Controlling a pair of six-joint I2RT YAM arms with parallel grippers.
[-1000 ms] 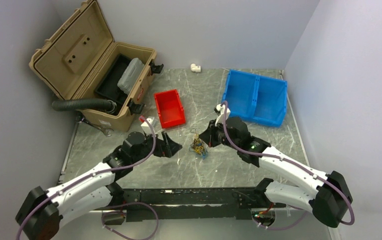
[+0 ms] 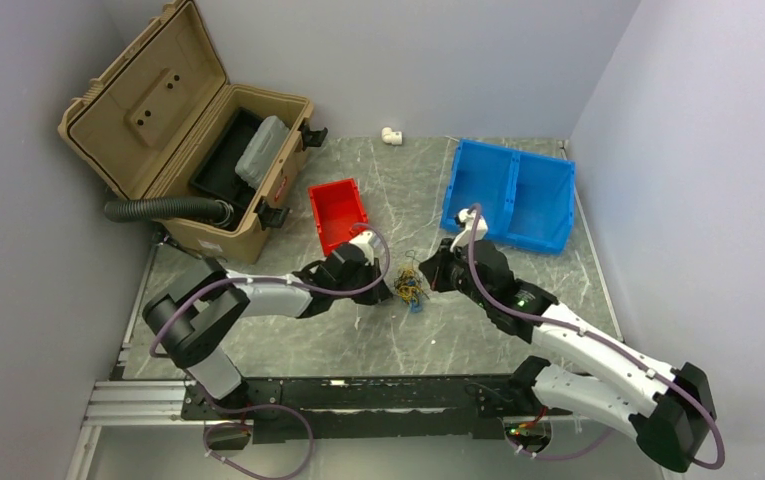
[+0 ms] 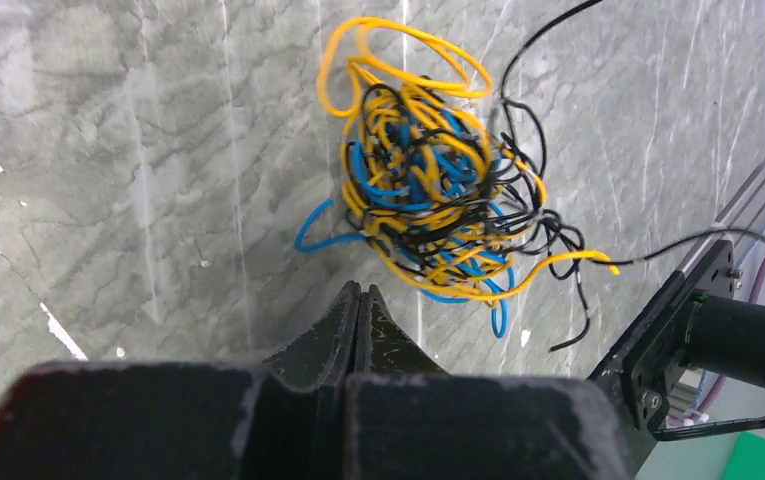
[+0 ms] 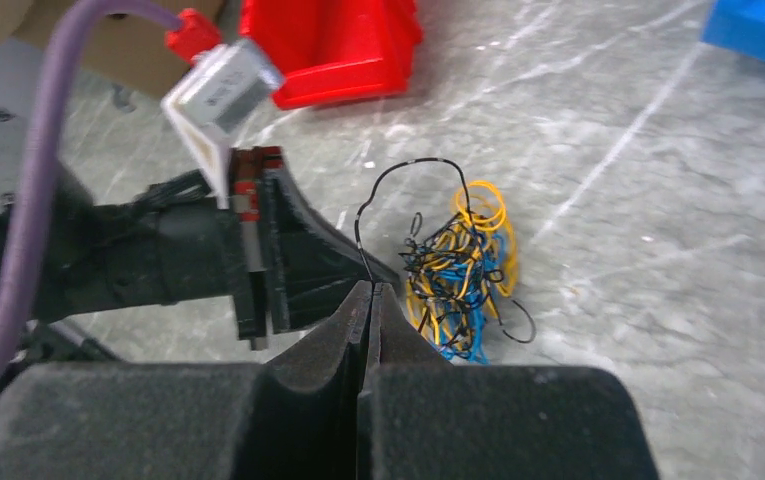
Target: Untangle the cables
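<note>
A tangled clump of yellow, blue and black cables [image 3: 428, 190] lies on the marble top, between both grippers in the top view. My left gripper is shut, pointing down just beside the clump, nothing visible between its fingers. My right gripper is shut too; a black cable [image 4: 413, 162] arches from its tips toward the clump [image 4: 458, 280], apparently pinched there. In the top view the left gripper [image 2: 378, 290] sits left of the cables [image 2: 410, 287] and the right gripper [image 2: 430, 270] right of them.
A red bin [image 2: 336, 210] stands behind the left arm, a blue two-part bin [image 2: 543, 200] at the back right, an open tan case [image 2: 238, 240] at the back left. Bare tabletop surrounds the clump, mostly toward the front.
My left arm has swung right and its gripper has closed near the cables. Its fingers missed the clump and caught none of the cables. The right gripper has shifted slightly right, and the clump sits a little further right.
</note>
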